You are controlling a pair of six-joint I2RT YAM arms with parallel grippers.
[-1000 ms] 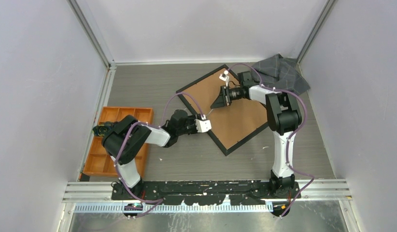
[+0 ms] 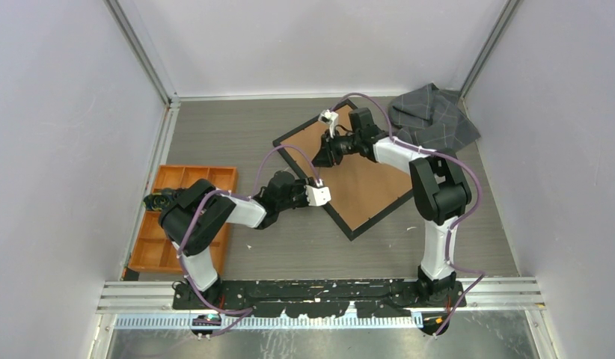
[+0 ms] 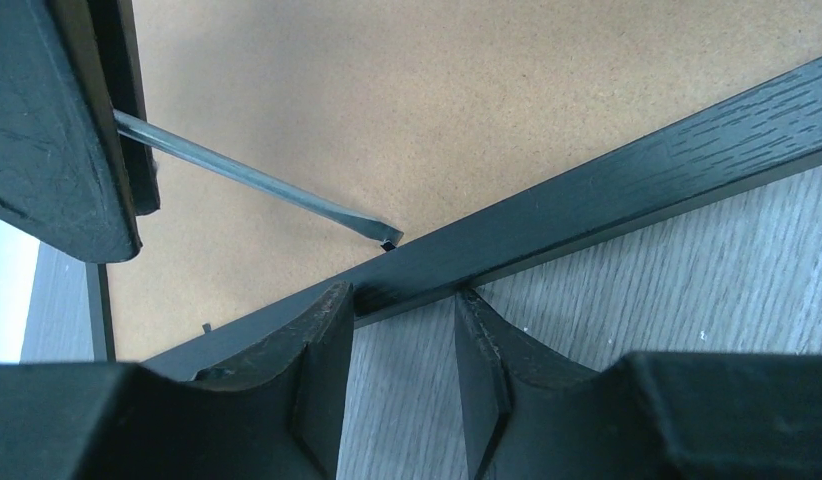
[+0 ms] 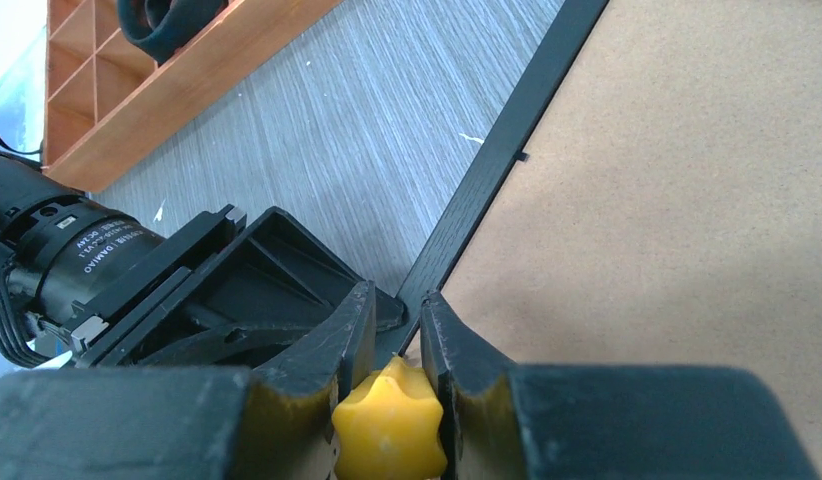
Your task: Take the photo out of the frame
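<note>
The picture frame lies backing-up, dark border round a brown board. My left gripper is shut on the frame's lower-left border. My right gripper is shut on a yellow-handled tool, its thin flat metal blade reaching down to a small dark tab at the border's inner edge. Other small tabs sit along that edge. No photo is visible.
An orange compartment tray with items in it stands at the left. A grey cloth lies beside the frame at the back right. The table is clear in front.
My right gripper has moved left over the board, toward the border held by my left gripper. The left arm and frame are nearly unchanged.
</note>
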